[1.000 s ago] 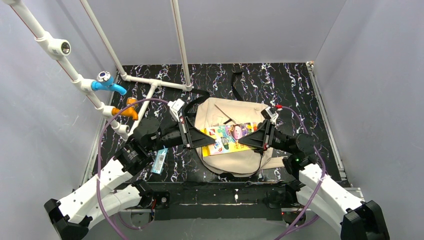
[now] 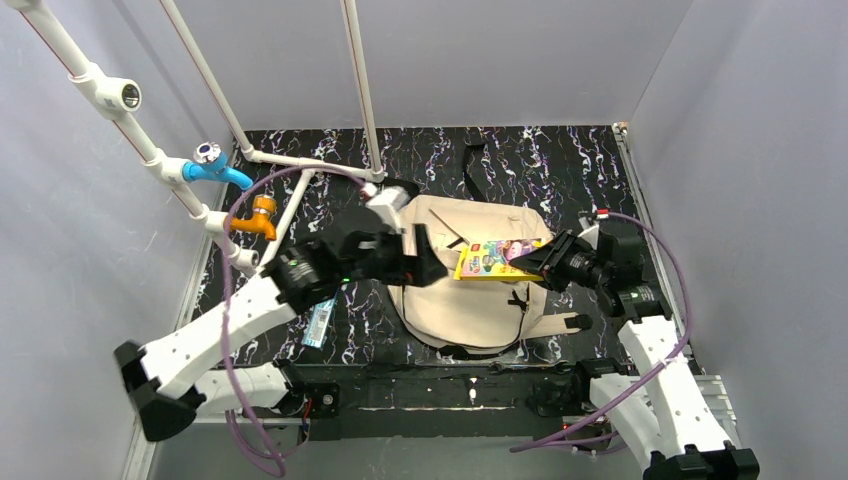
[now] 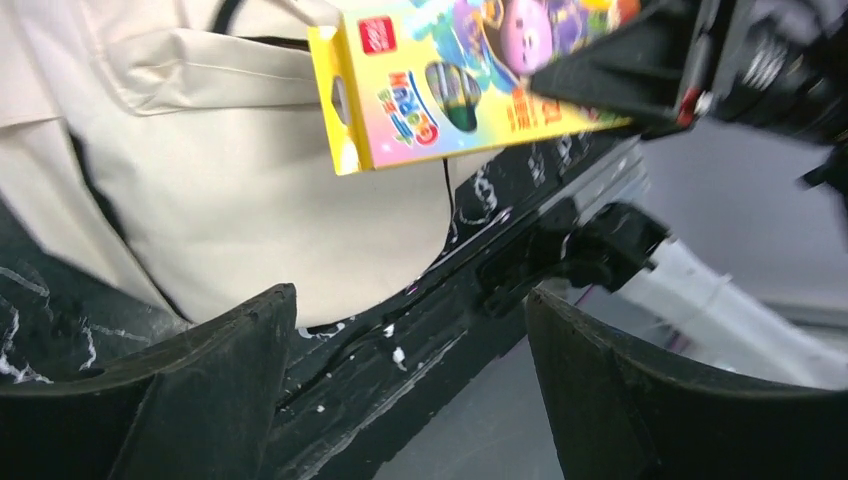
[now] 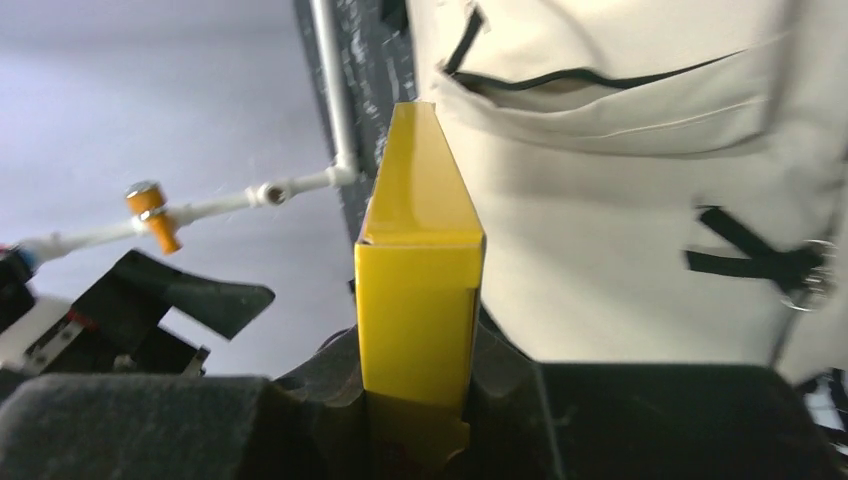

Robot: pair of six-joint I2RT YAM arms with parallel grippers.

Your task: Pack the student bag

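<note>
A yellow printed box [image 2: 490, 258] hangs over the cream bag, with my right gripper [image 2: 535, 265] shut on its right end. In the right wrist view the narrow yellow side of the box [image 4: 420, 300] stands up between the fingers. My left gripper [image 2: 425, 262] is open over the bag's left part, apart from the box; nothing lies between its fingers. The cream bag [image 2: 460, 320] lies flat on the dark table. A front pocket [image 4: 620, 125] on it gapes a little along its black-edged opening.
A light-blue packet [image 2: 319, 322] lies on the table left of the bag. White pipes with a blue tap [image 2: 215, 172] and an orange tap [image 2: 258, 218] stand at the left. Bare table [image 2: 590, 170] shows at the back right.
The left gripper held the box's left end a second ago and has let go. The box has shifted right with the right gripper. The left arm has swung and is blurred.
</note>
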